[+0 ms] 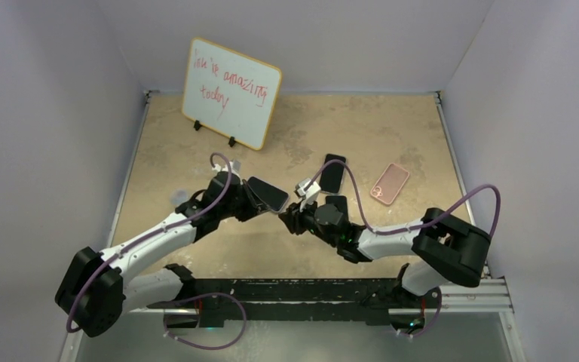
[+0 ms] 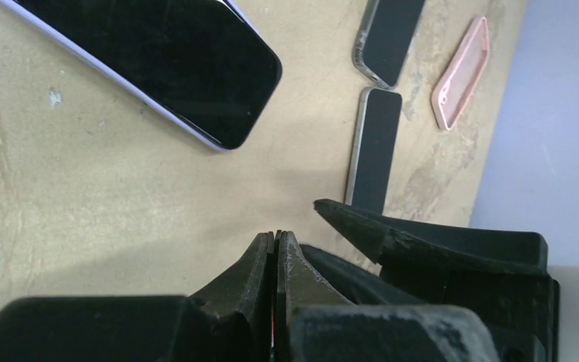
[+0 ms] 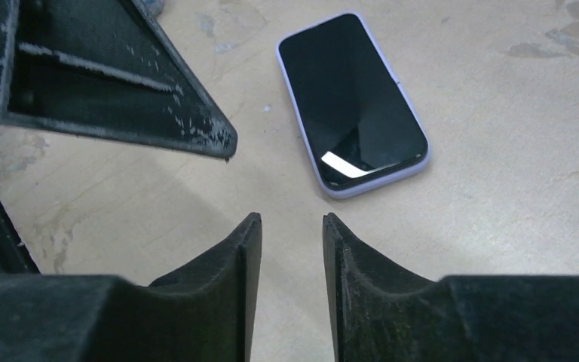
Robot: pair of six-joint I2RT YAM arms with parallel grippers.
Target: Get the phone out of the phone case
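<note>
A black-screened phone lies face up on the table, its lilac case showing as a rim around the edges. My left gripper is shut with nothing between its fingers; in the left wrist view the phone is up and left of the tips, clear of them. In the right wrist view, a gap of bare table shows between the fingers of my right gripper, which is open and empty. The phone sits beyond those tips. From above, the phone is just past both grippers, which are close together.
Two dark phones, a farther one and a nearer one partly behind the right arm, lie to the right. A pink case is farther right. A whiteboard stands at the back left. Table behind the phone is clear.
</note>
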